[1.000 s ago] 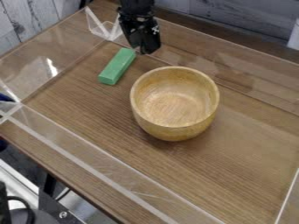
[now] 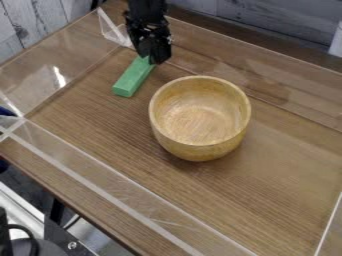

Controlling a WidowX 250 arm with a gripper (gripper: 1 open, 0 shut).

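Note:
A green rectangular bar (image 2: 131, 78) lies on the wooden table at the upper middle, left of a large tan wooden bowl (image 2: 199, 116). My black gripper (image 2: 152, 55) comes down from the top of the view and is over the upper end of the bar. Its fingertips are small and dark, so I cannot tell whether they are open, shut or touching the bar.
The empty bowl takes up the centre right. Bare table (image 2: 267, 200) is clear at the right and bottom. Clear plastic pieces sit along the left side, and a dark object shows at the bottom left edge.
My gripper has moved slightly left and down, toward the upper end of the green bar. The bar and bowl look unmoved.

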